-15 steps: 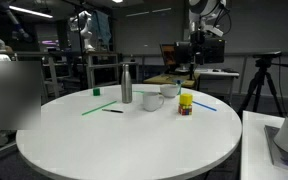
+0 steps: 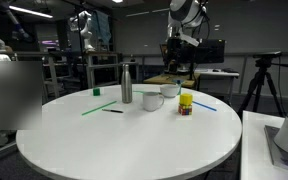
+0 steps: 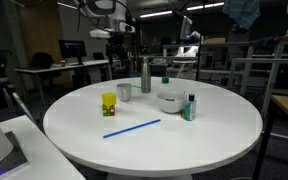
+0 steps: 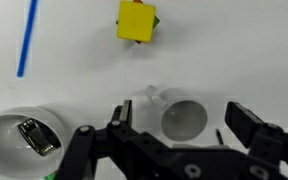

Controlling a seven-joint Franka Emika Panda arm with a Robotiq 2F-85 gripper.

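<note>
In the wrist view my gripper stands open over the table, its dark fingers to either side of a white mug [image 4: 185, 121] seen from above. Nothing is held, and the height above the mug is hard to judge. The mug [image 2: 152, 101] stands upright on the round white table [image 2: 104, 145]. Near it a yellow block [image 3: 109, 99] rests on a multicoloured cube [image 3: 108, 112]. A white bowl [image 4: 59, 118] contains a dark and silver object [image 4: 36, 137]. Both exterior views show the gripper.
A steel bottle [image 2: 127, 86] rises behind the mug. A small bottle [image 3: 189, 108] stands beside the bowl. Blue stick [image 3: 132, 129], green stick [image 2: 99, 107], black marker [image 2: 113, 110] and green block [image 2: 96, 92] lie around. The table's front is clear. A robot arm [image 2: 187, 28] stands beyond.
In exterior view 1 the robot arm in the background has shifted left and changed posture. The objects on the table have stayed where they were.
</note>
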